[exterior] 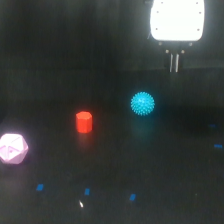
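A white gripper (174, 63) hangs at the upper right, pointing down. Its two thin fingers stand a little apart, with dark background showing between them and nothing held. Below and to the left of it in the picture is a spiky turquoise ball (143, 103). Left of centre stands a small red cylinder (84, 122). At the left edge sits a faceted pinkish-white ball (13, 148). The gripper appears clear of all three.
The dark surface (120, 160) between the objects is mostly bare. Small blue marks (132, 197) dot its front part and right side.
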